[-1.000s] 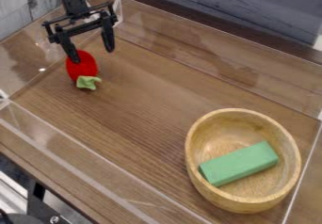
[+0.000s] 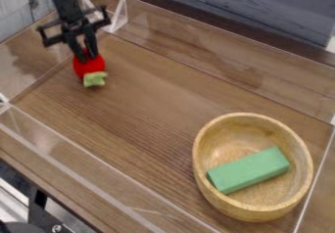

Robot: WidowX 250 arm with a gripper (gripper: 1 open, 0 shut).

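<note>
My gripper (image 2: pixel 82 43) is at the upper left, its black fingers over a red object with a green top (image 2: pixel 89 67), like a strawberry toy, which lies on the wooden table (image 2: pixel 183 80). The fingers look drawn together at the red object's upper part; whether anything is between them is hidden.
A wooden bowl (image 2: pixel 210 139) with a green block (image 2: pixel 248 170) in it stands at the lower right. The middle of the table is clear. A raised table edge runs along the left.
The fingers have moved from spread above and beside the red object to closer together at its top. The red object has shifted slightly right and up.
</note>
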